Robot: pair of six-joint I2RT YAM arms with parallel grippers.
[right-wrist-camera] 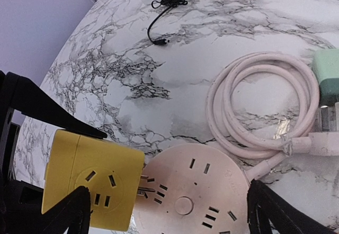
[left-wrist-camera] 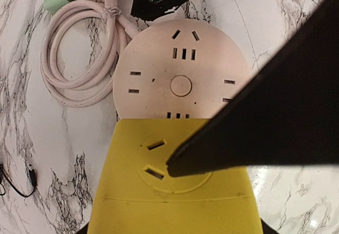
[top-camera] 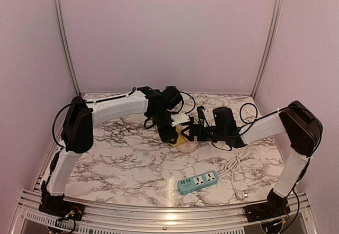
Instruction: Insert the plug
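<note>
My left gripper is shut on the yellow plug. In the right wrist view the yellow plug is at the left, between the left gripper's dark fingers. Its metal prongs point at the round pink socket, over its near-left edge; whether they touch it cannot be told. The socket lies flat, slots facing up. My right gripper stands open, its fingers to either side of the socket, one overlapping the plug in view. In the left wrist view, a large black finger covers part of both.
A coiled pink cord runs from the socket to a green block. On the table's front part lies a teal power strip with a white cable. The left front marble is clear.
</note>
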